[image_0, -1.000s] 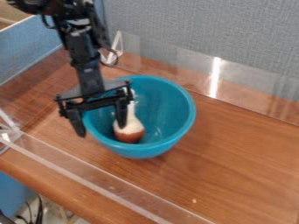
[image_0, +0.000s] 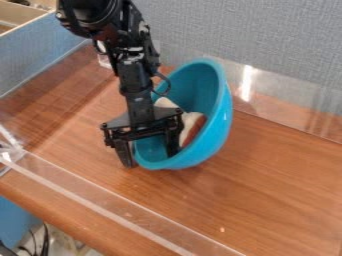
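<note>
My black gripper (image_0: 147, 145) is open and low at the near-left rim of a light blue bowl (image_0: 210, 137), its fingers straddling that area. The bowl is tipped up steeply, its far side raised and its opening facing left. A pale object with a reddish-brown part (image_0: 189, 123) lies inside, largely hidden behind my gripper and arm.
The wooden table (image_0: 267, 200) is clear to the right and in front. A grey wall and clear strip run behind. A blue-walled box (image_0: 40, 75) stands at the back left, and cables hang below the near left edge.
My gripper moved lower and to the right. The bowl went from upright to steeply tilted and shifted rightward, with the object inside now mostly hidden.
</note>
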